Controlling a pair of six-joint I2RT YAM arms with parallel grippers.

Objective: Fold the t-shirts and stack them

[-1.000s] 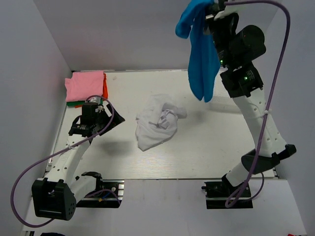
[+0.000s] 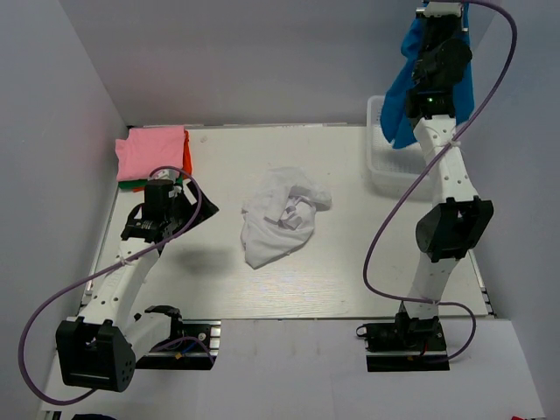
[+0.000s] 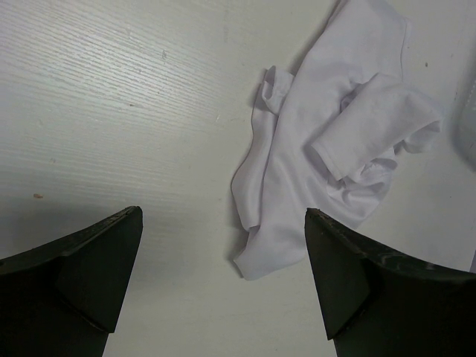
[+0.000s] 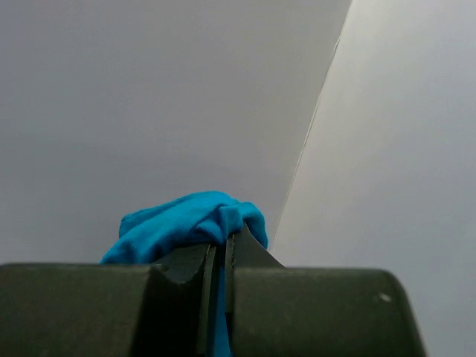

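A blue shirt (image 2: 399,103) hangs from my right gripper over the white bin at the back right. In the right wrist view, the fingers of my right gripper are shut on a bunched part of the blue cloth (image 4: 195,219). A crumpled white shirt (image 2: 278,219) lies mid-table. In the left wrist view, that white shirt (image 3: 297,160) appears beyond my left gripper, which is open and empty above the table at the left. Folded shirts, a pink one (image 2: 150,153) on top, form a stack in the back left corner.
The white bin (image 2: 378,166) stands at the table's back right, partly covered by the blue shirt and right arm. Bare tabletop (image 2: 350,271) surrounds the white shirt. A wall (image 2: 254,61) rises behind the table.
My right gripper has moved right with the blue shirt, which swung from left of the bin to above it. The left arm, white shirt and stack have stayed put.
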